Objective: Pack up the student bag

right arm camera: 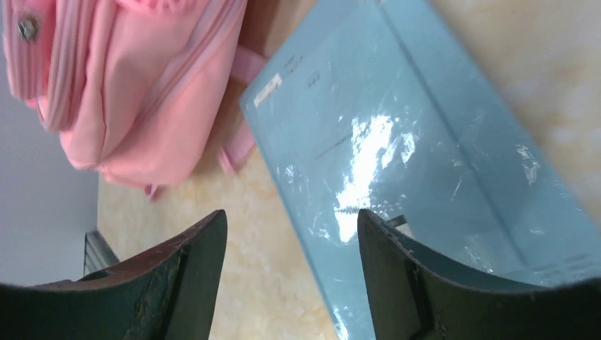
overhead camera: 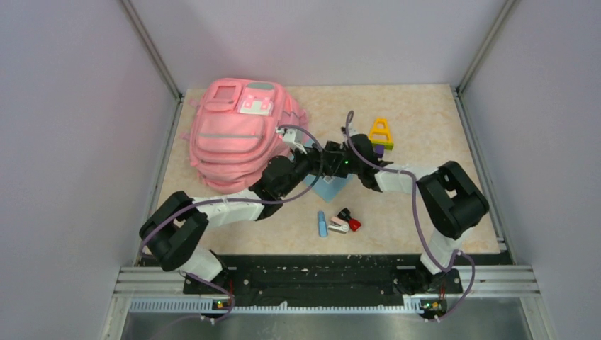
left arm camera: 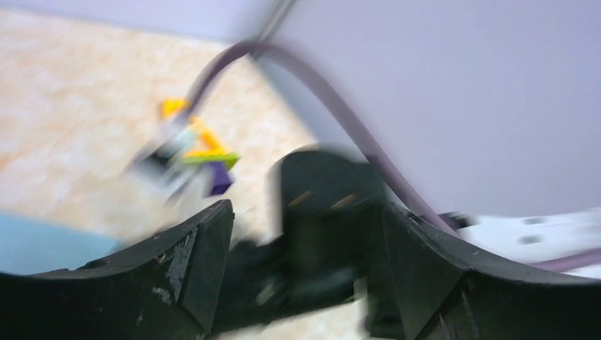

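Note:
A pink backpack [overhead camera: 234,134] lies at the back left, its side also visible in the right wrist view. Just right of it a flat blue folder [overhead camera: 330,187] lies on the table, filling much of the right wrist view. My left gripper and right gripper are close together above the folder. Both have their fingers apart. In the blurred left wrist view the right arm's dark body shows behind the left fingers. Nothing is visibly held by the right gripper; the left's gap is blurred.
A yellow tool [overhead camera: 380,129] with a purple item [overhead camera: 378,151] sits at the right back. A blue bottle-like item [overhead camera: 322,224], a small stapler-like item [overhead camera: 338,229] and a red-black object [overhead camera: 353,223] lie near the front. Bare table is at the back and right.

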